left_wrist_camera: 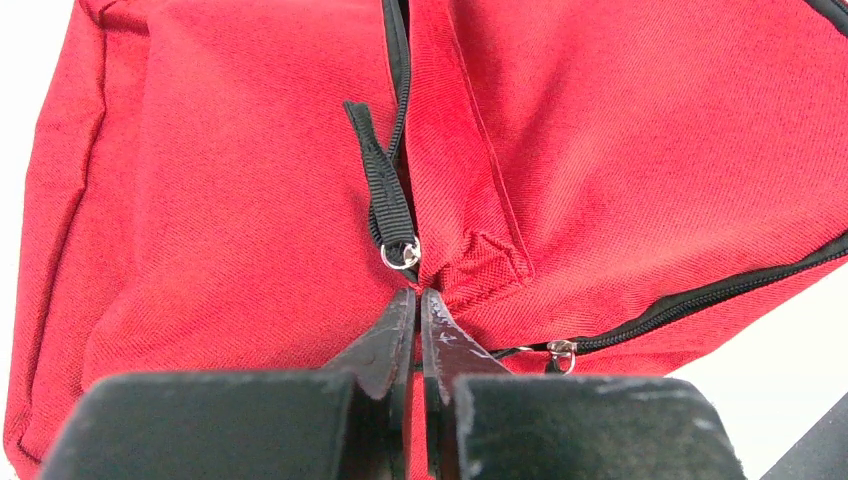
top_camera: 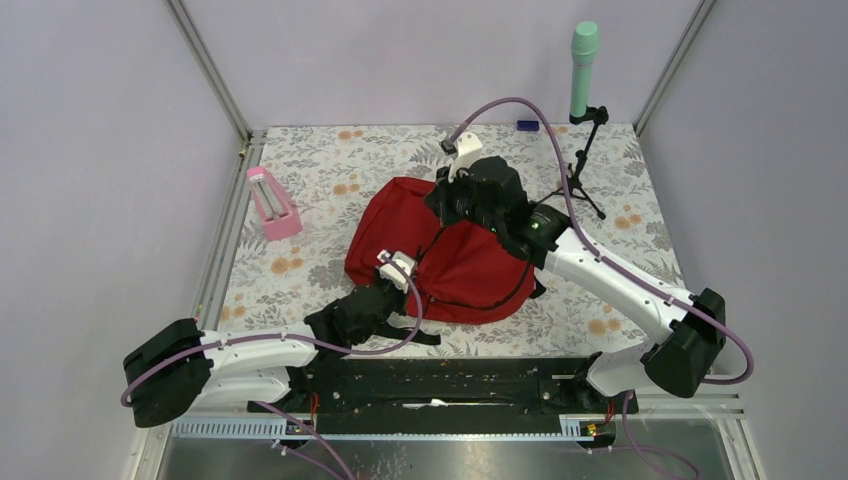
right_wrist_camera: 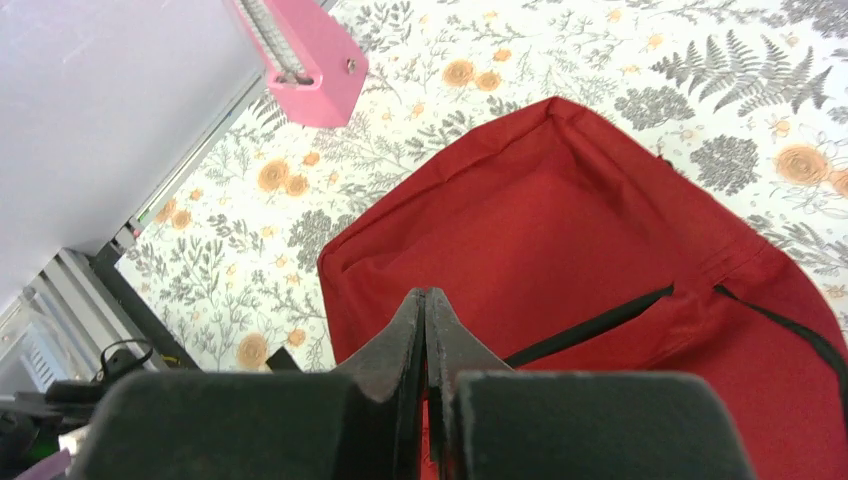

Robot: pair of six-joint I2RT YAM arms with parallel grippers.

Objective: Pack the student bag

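Observation:
A red bag (top_camera: pixel 390 215) lies flat on the patterned table. In the left wrist view, my left gripper is shut on a thin bit of the bag's cloth by a zipper end, where folds converge at the fingertips. Just beyond them lies a black zipper pull (left_wrist_camera: pixel 388 195) with a metal ring. A second zipper (left_wrist_camera: pixel 700 298) runs along the right edge. My right gripper is shut above the bag, with nothing visible between its fingers. A black zipper strip (right_wrist_camera: pixel 600 328) shows past its tips.
At the left stands a pink holder (top_camera: pixel 275 205) with pale contents. A black tripod (top_camera: pixel 578 180) with a mint-green tube (top_camera: pixel 583 70) stands at the back right. Near the back edge is a small dark-blue block (top_camera: pixel 527 126).

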